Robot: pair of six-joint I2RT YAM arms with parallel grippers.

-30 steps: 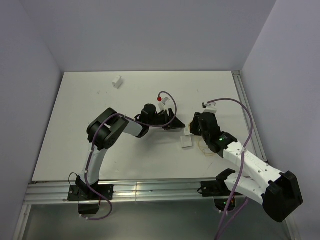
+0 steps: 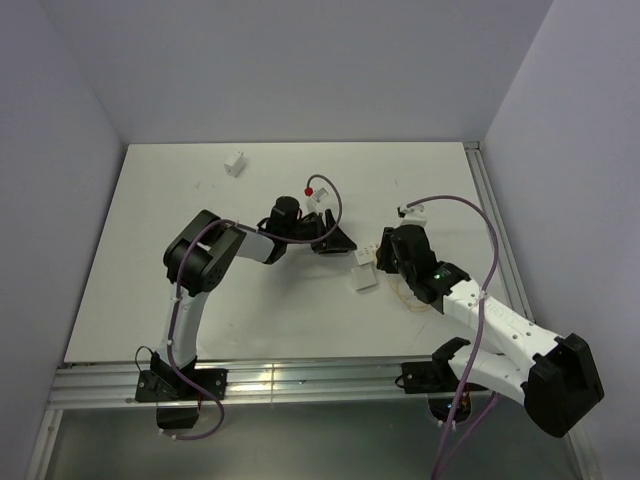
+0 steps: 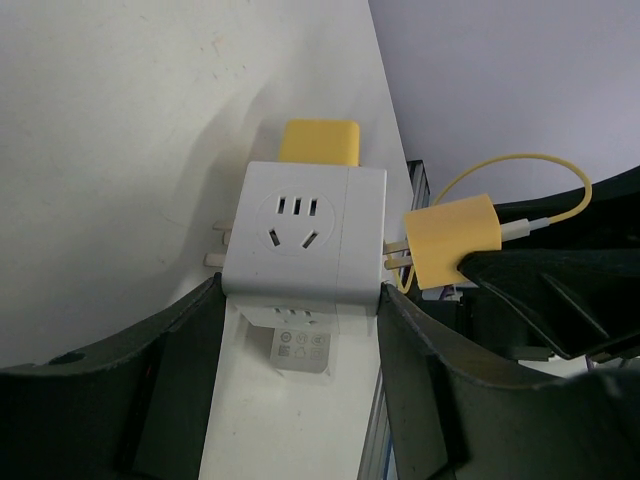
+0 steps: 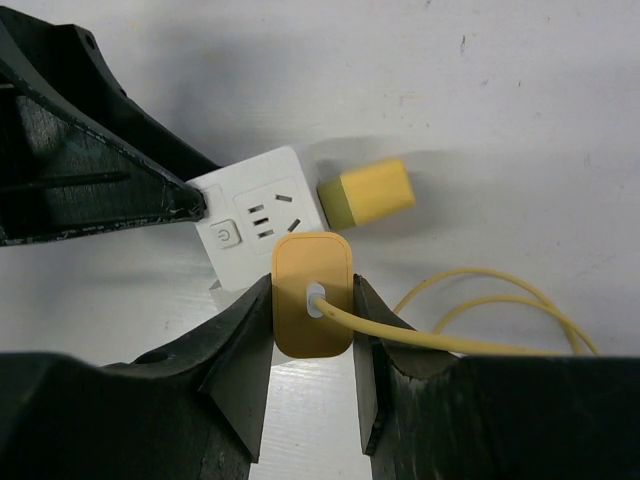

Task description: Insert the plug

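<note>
My left gripper is shut on a white cube socket (image 3: 300, 220), its fingers touching both sides. Slotted faces show on the cube, and metal prongs (image 3: 216, 258) stick out to its left. A yellow plug (image 4: 313, 285) with a yellow cable is held in my right gripper, which is shut on it. In the left wrist view, that plug's bare prongs (image 3: 397, 262) point at the socket's right side. Whether their tips touch it, I cannot tell. Another yellow plug (image 4: 370, 193) sits against a different face of the socket.
A white block with printed marks (image 3: 300, 352) is beside the socket and below it in the left wrist view. Yellow cable (image 4: 500, 285) loops over the table on the right. Far off at the back left lies a small white box (image 2: 235, 163). The table's left side is clear.
My left gripper has moved left and slightly back with the socket, and the white block beside it shifted the same way. The right arm has hardly moved.
</note>
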